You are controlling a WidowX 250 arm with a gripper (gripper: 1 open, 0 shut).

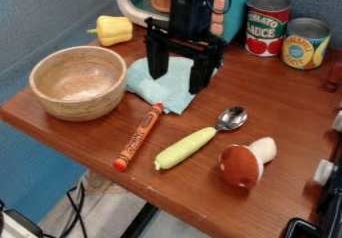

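Observation:
My black gripper (179, 74) hangs over the light blue cloth (156, 93) at the back middle of the table, its two fingers spread apart and pointing down at it. Whether the fingertips touch the cloth I cannot tell. The cloth lies crumpled between the wooden bowl (78, 89) and the spoon (199, 139) with the pale handle. An orange crayon (138, 136) lies in front of the cloth.
Behind me stand a teal toy microwave (230, 12), a tomato can (266, 29) and a second can (305, 48). A yellow pepper (111, 30) is at back left, a mushroom toy (245, 164) front right, black appliance (321, 192) at the right edge.

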